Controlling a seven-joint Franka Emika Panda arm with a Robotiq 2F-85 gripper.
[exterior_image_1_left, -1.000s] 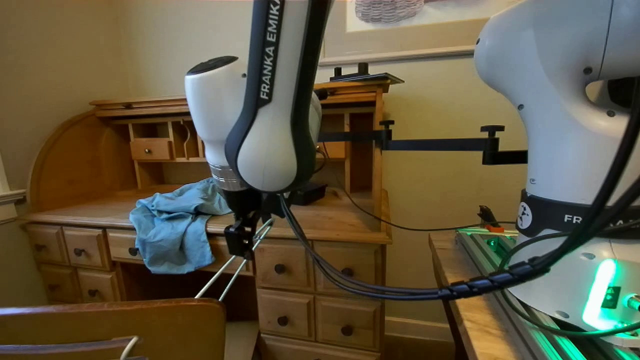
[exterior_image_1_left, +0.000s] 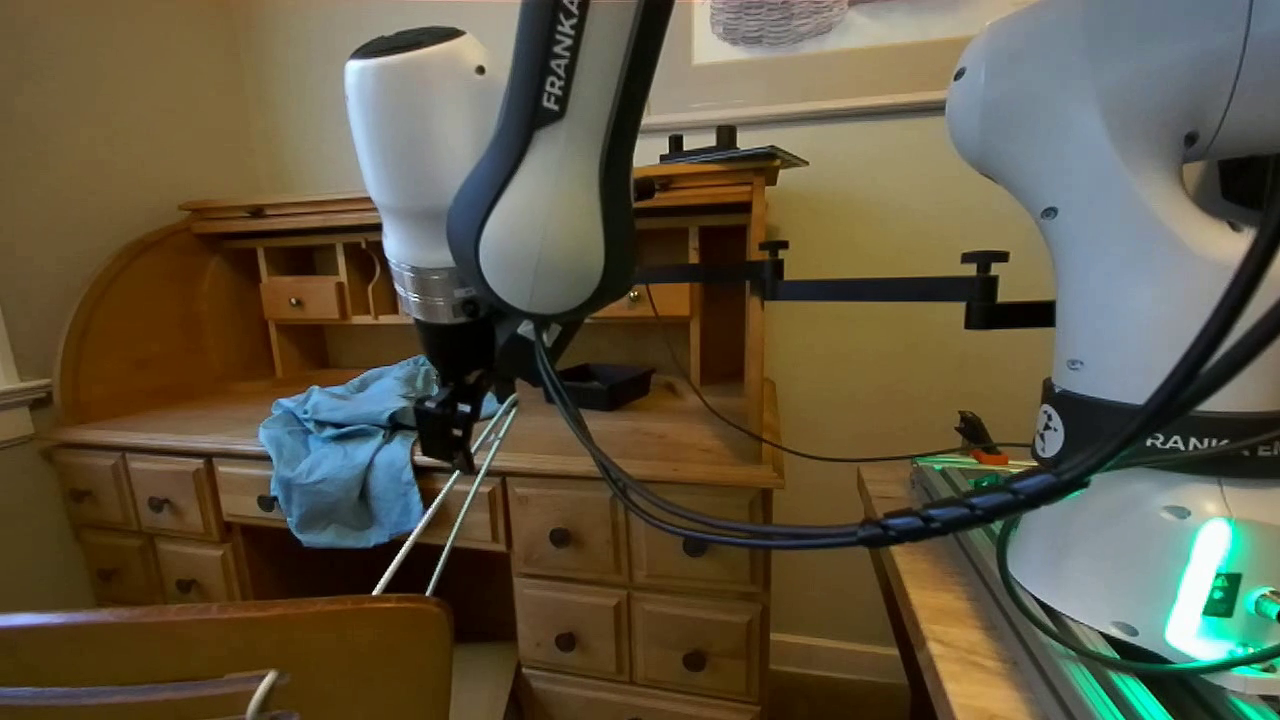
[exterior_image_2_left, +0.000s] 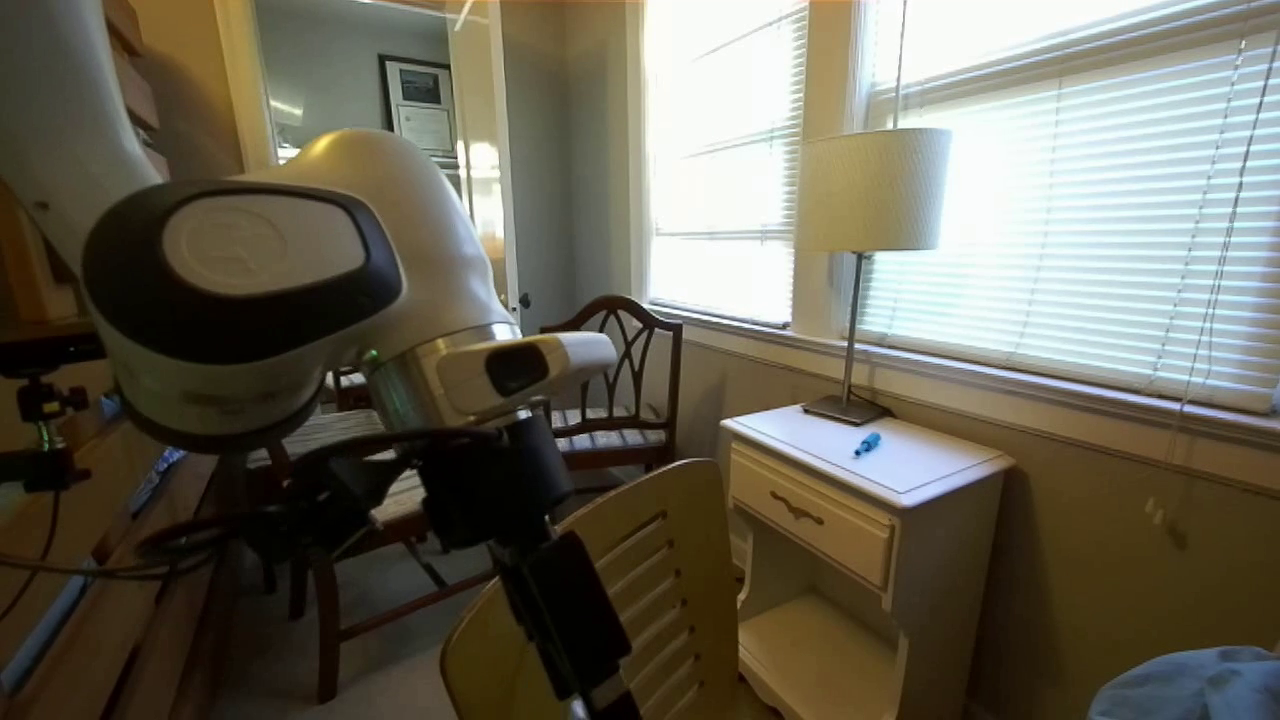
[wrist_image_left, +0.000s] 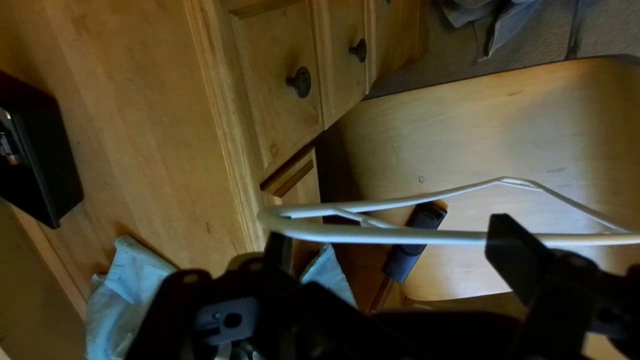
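My gripper (exterior_image_1_left: 446, 451) hangs in front of the desk's front edge, above the chair back. In the wrist view its dark fingers (wrist_image_left: 517, 255) stand wide apart, so the gripper is open. A white clothes hanger (wrist_image_left: 384, 235) forms a long narrow loop stretching across the gap between them, its bent end by the left fingertip. How the hanger rests on the fingers is partly hidden. From the gripper, two strands of the hanger slant down behind the wooden chair (exterior_image_1_left: 228, 642).
A blue cloth (exterior_image_1_left: 348, 450) drapes over the desk edge just left of the gripper. On the desktop (exterior_image_1_left: 702, 438) sits a black tray (exterior_image_1_left: 606, 385). Black cables (exterior_image_1_left: 744, 530) sag from the arm toward its base. Off to the side is a white nightstand (exterior_image_2_left: 948, 466) with a lamp (exterior_image_2_left: 882, 192).
Over the last second my gripper has moved left and upward, closer to the blue cloth. The upper ends of the white hanger have shifted with it. Cloth and chair are unmoved.
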